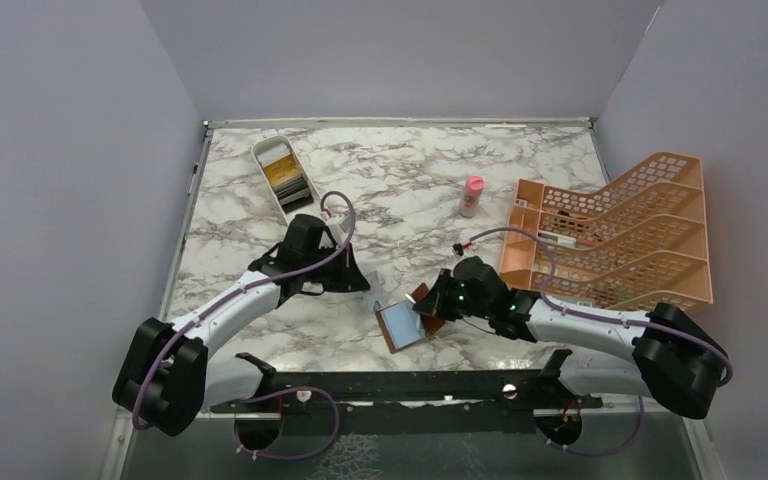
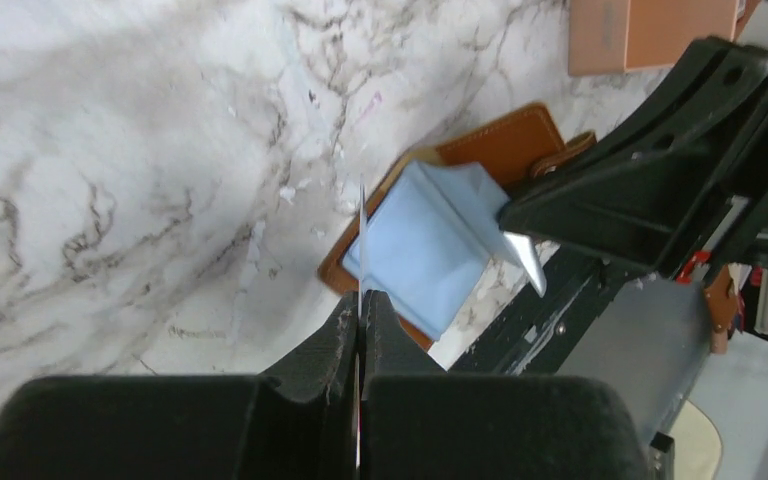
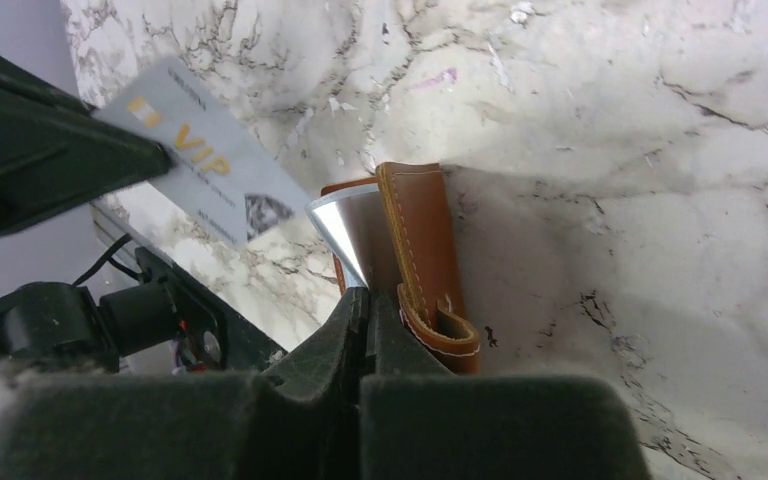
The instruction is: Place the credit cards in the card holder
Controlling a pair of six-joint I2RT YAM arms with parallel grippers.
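Note:
A silver-grey VIP card is held by my left gripper [image 1: 367,288], which is shut on it; in the left wrist view it shows edge-on as a thin white line. The brown leather card holder [image 2: 508,148] lies opened on the marble table, its pale blue inner pocket [image 2: 422,240] facing up. My right gripper is shut on a shiny, curled pocket sheet [image 3: 342,222] of the holder, lifting it away. The card's lower corner is close to the raised sheet; whether they touch I cannot tell.
A white tray [image 1: 261,150] with several cards stands at the back left. A pink-capped bottle [image 1: 471,196] stands toward the back, and an orange rack [image 1: 695,235] fills the right side. Open marble lies between tray and bottle.

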